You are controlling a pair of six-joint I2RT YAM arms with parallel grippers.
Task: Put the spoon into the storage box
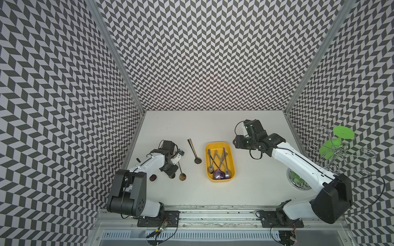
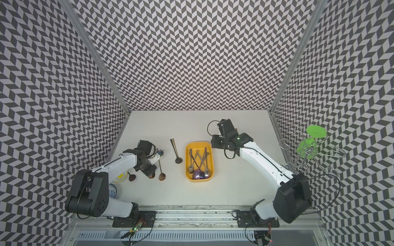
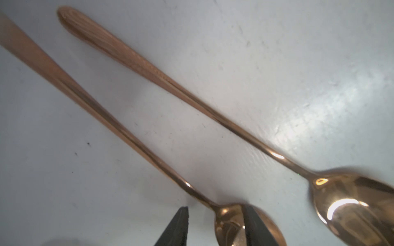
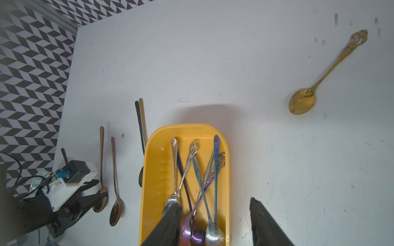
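Two copper spoons, a nearer one (image 3: 139, 144) and a farther one (image 3: 197, 105), lie side by side on the white table in the left wrist view. My left gripper is low over the nearer spoon's bowl end, fingers parted, one finger overlapping the bowl in view; nothing shows gripped. The yellow storage box (image 4: 148, 192) holds several silver, dark and purple spoons. My right gripper stands open above the table just right of the box, nothing between its fingers. A gold spoon (image 4: 302, 101) lies on the table to the right.
Between the box and the left arm, a black and a gold handle of spoons (image 1: 193, 149) lie close together. A dark spoon bowl (image 1: 153, 177) shows left of the left gripper. A wire rack with green discs (image 1: 344, 132) stands far right. The table's back is free.
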